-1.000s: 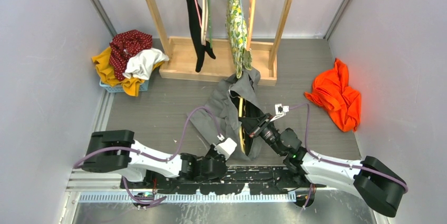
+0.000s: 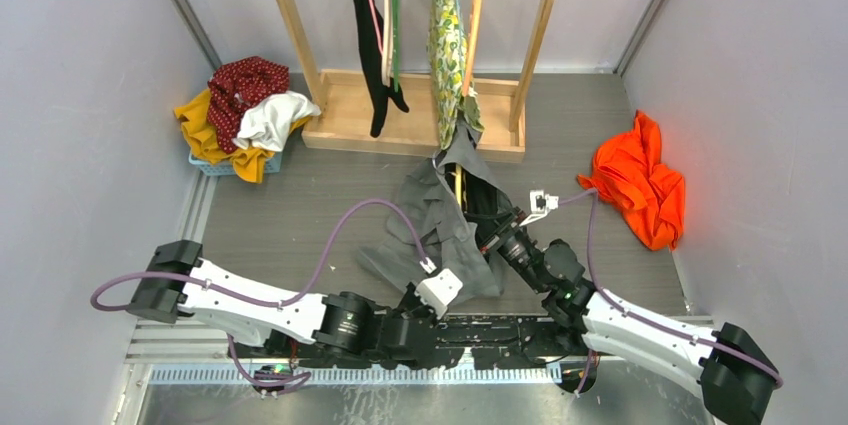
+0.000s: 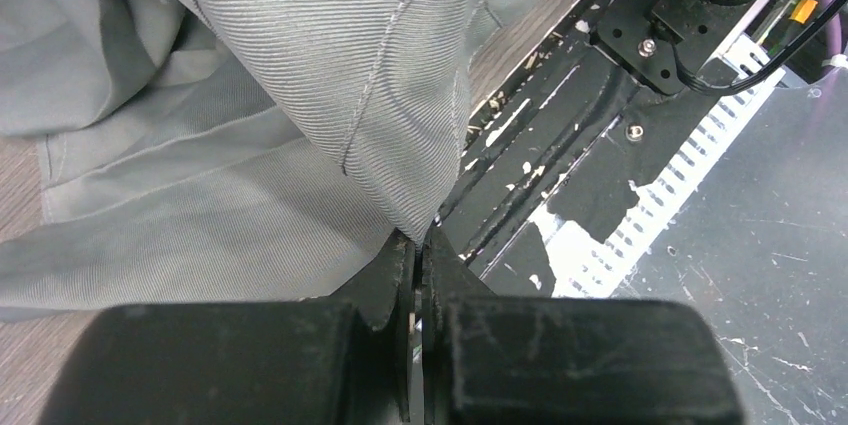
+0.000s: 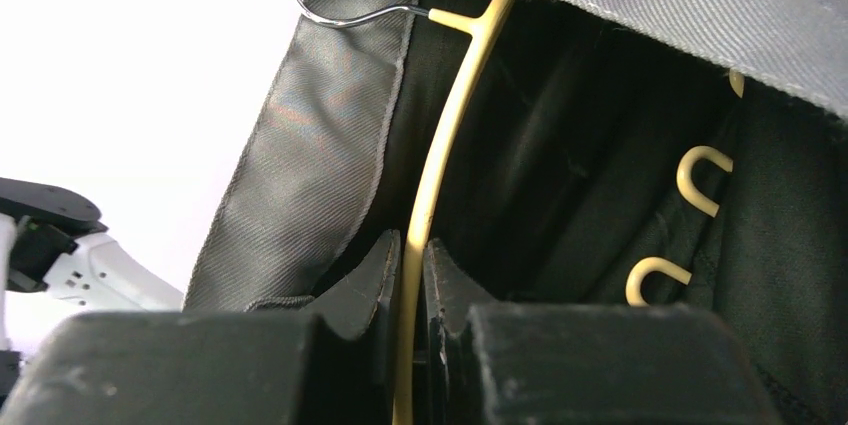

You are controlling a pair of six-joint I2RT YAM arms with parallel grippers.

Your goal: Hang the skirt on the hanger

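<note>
The grey skirt [image 2: 432, 207] is held up in front of the rack, its waist opening towards the right arm. In the left wrist view its cloth [image 3: 330, 55] tapers into my left gripper, shut on that edge. A yellow hanger [image 4: 440, 160] with a metal hook [image 4: 345, 21] lies inside the opening, against the dark lining [image 4: 570, 155]. Its bar runs between the fingers of my right gripper, which stand very close to it; whether they grip it does not show. Folds hide part of the hanger.
Behind the skirt stands a wooden rack [image 2: 340, 142] with a black garment [image 2: 372, 55] and a lemon-print one [image 2: 447, 55]. A basket [image 2: 205, 167] of clothes sits left, an orange cloth [image 2: 640, 182] right. Curved pieces [image 4: 690, 180] of the hanger show in the lining.
Over the last second the right gripper went slightly right. The left arm's elbow has swung left.
</note>
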